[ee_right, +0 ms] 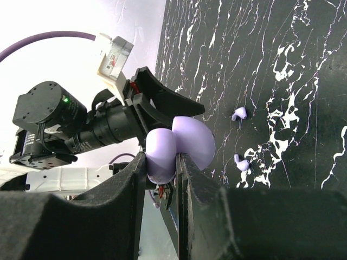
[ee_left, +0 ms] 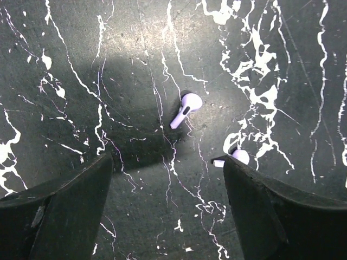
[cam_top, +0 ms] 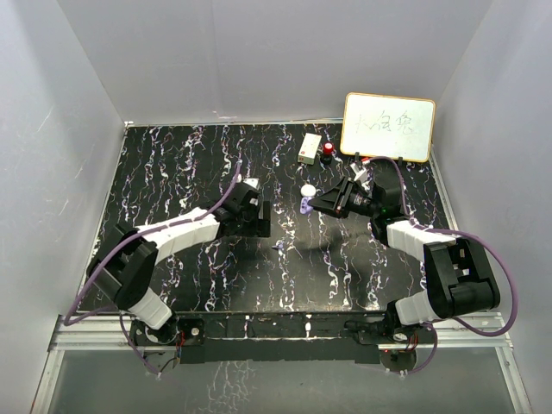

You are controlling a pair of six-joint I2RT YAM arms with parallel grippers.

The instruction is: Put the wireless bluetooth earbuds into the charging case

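Note:
The lilac charging case [cam_top: 306,205] is in my right gripper, which is shut on its lower end. In the right wrist view the case's two rounded halves [ee_right: 161,153] stand apart, so it looks open; its inside is turned away. Two lilac earbuds lie apart on the table: one earbud [ee_left: 191,101] ahead of my left gripper, the other earbud [ee_left: 241,156] partly behind its right finger [ee_left: 260,203]. Nothing is between the left gripper's parted fingers. From above, one earbud [cam_top: 279,247] shows; the left gripper hides the other.
At the back stand a pale box [cam_top: 310,148], a red-capped bottle [cam_top: 327,153] and a whiteboard [cam_top: 386,128]. A round white thing [cam_top: 308,191] shows just behind the case. The dark marbled table [cam_top: 293,289] is clear at the front.

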